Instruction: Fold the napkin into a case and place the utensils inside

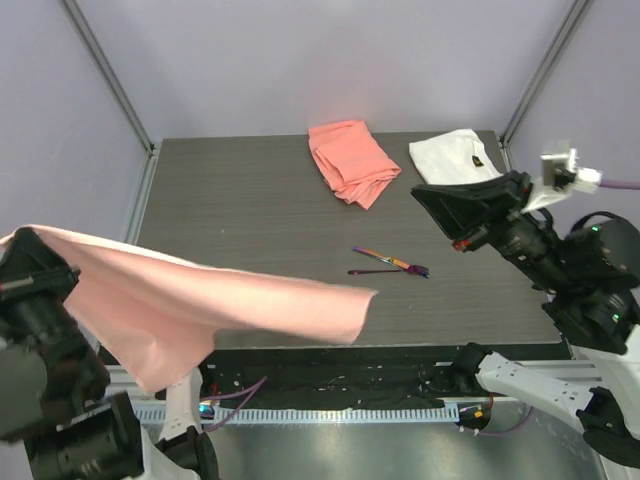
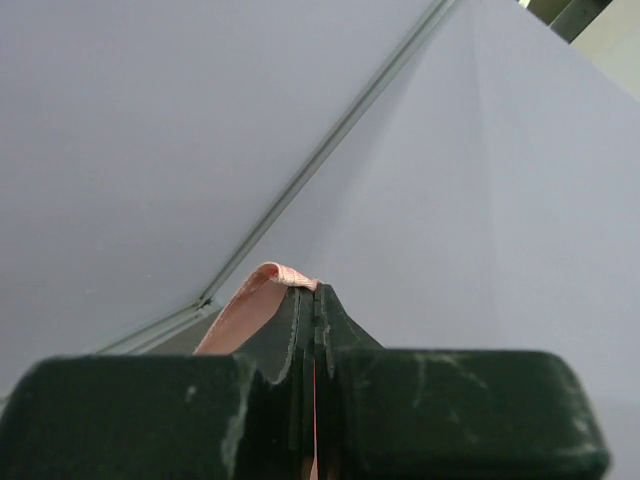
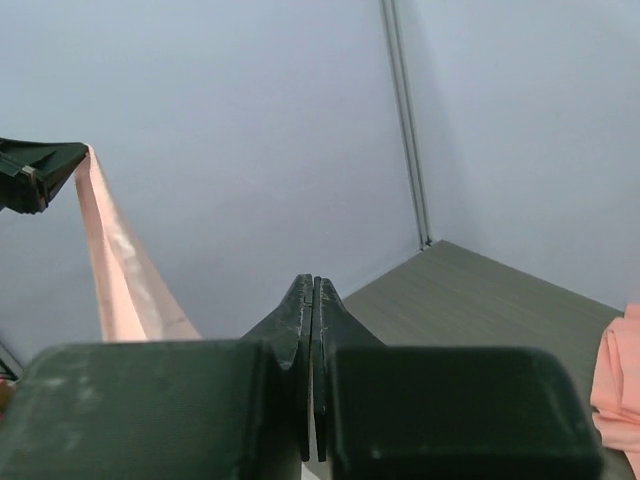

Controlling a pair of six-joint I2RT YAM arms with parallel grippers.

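A pale pink napkin (image 1: 200, 300) hangs in the air from my left gripper (image 1: 35, 270), which is shut on its corner (image 2: 295, 280); the cloth's far end sweeps across the table's front. My right gripper (image 1: 430, 200) is raised on the right, shut with nothing visible between its fingertips. In the top view the utensils lie on the table: a multicoloured one (image 1: 385, 258) and a dark thinner one (image 1: 370, 271), side by side.
A folded coral cloth (image 1: 350, 160) lies at the back middle and a folded white cloth (image 1: 450, 155) at the back right. The left of the table (image 1: 220, 190) is bare. Walls enclose the sides and back.
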